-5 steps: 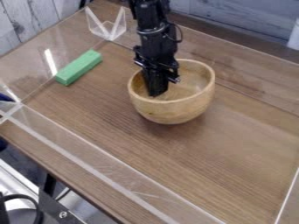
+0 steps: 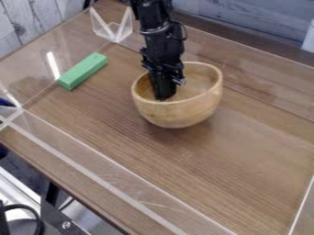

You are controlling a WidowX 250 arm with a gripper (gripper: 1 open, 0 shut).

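A black robot gripper [image 2: 164, 83] reaches down from the top centre into a large wooden bowl [image 2: 185, 109], its lower end just inside the bowl's left part. Whether it is open or shut, and whether it grips anything, is hard to see in the blur.
A green block [image 2: 83, 71] lies left of the bowl on the wooden table [image 2: 185, 184]. A clear plastic V-shaped stand [image 2: 110, 26] is at the top left. The front of the table is mostly clear, with a black cable at the lower left.
The gripper's arm looks slightly shifted and turned over the bowl. The bowl stays in about the same place.
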